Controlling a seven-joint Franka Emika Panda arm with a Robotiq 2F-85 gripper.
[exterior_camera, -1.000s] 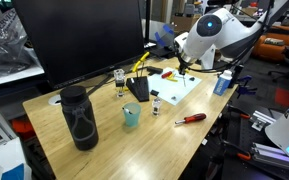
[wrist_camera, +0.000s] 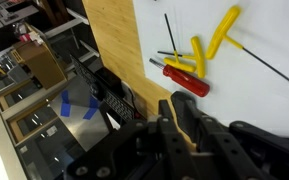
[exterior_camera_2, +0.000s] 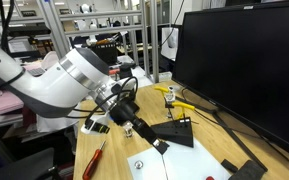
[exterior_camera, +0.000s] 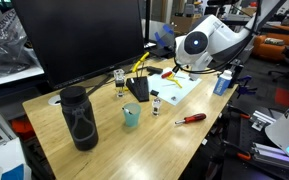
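Observation:
In the wrist view my dark gripper reaches in from the bottom edge, over the table and white paper. Whether its fingers hold anything is hard to make out. Just beyond them lies a red-handled screwdriver [wrist_camera: 182, 78]. A yellow T-handled tool [wrist_camera: 197, 56] lies against it, and a second yellow T-handled tool [wrist_camera: 223, 30] rests farther right on the paper. Exterior view 1 shows the white arm [exterior_camera: 195, 45] leaning over the back right of the table; its fingertips are not clear there.
A teal mug [exterior_camera: 131, 115], a black cylinder [exterior_camera: 80, 118] and another red-handled screwdriver [exterior_camera: 191, 119] stand or lie on the wooden table. The monitor [exterior_camera: 89, 40] rises behind. A blue-and-white bottle [exterior_camera: 223, 82] stands at the right. Bare tabletop shows at front left.
The arm has shifted its pose over the back right, its white upper part turning and dropping slightly. The table objects in exterior view 1 look unmoved.

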